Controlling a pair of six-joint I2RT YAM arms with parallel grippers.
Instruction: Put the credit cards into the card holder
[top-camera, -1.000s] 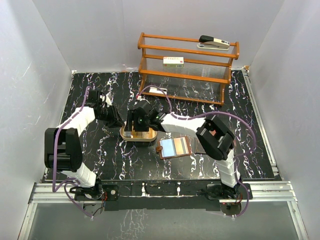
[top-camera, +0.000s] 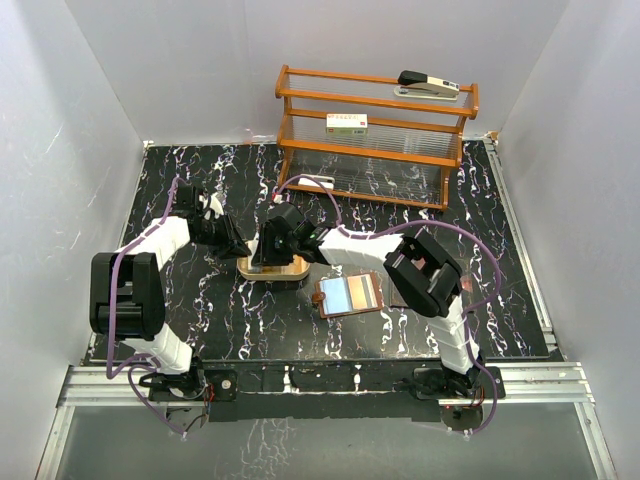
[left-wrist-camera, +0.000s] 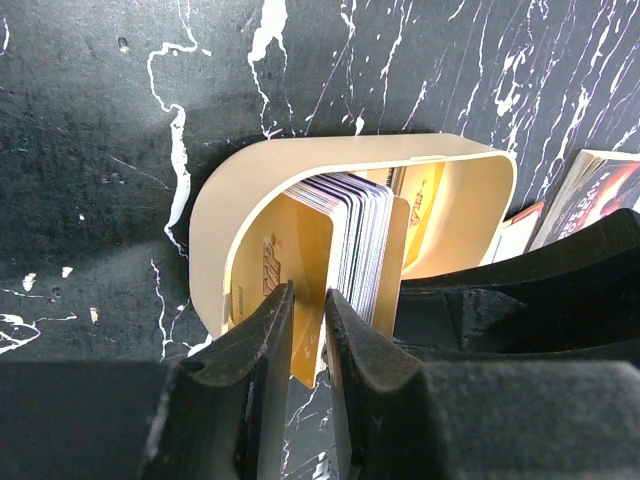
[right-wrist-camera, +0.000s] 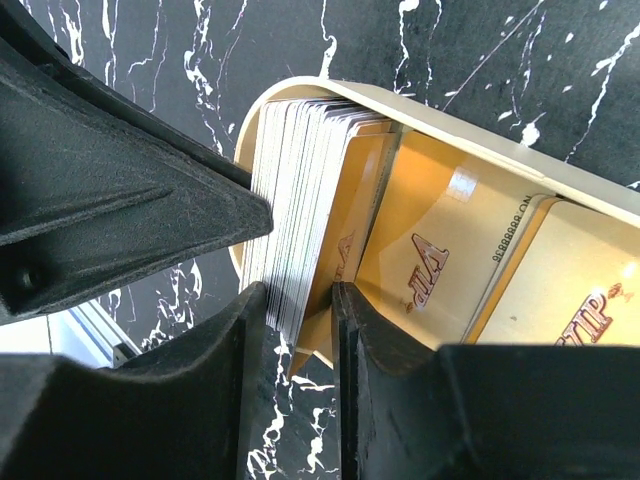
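A beige open tray holds a stack of cards, with the packed white card edges facing up and a yellow card beside them. In the left wrist view my left gripper is over this stack, its fingers parted, with a yellow card's lower corner showing in the gap. From the other side my right gripper reaches down with its fingers parted around the stack's edges; whether they press on it is unclear. The card holder, brown with blue and cream cards showing, lies to the right.
More yellow cards lie in the tray's other part. Behind stands a wooden rack bearing a stapler and a small box. Both arms crowd the tray; the front middle of the dark table is free.
My right gripper has shifted slightly at the tray, and its arm has settled a little lower. The tray has slid slightly left. My left arm has barely moved.
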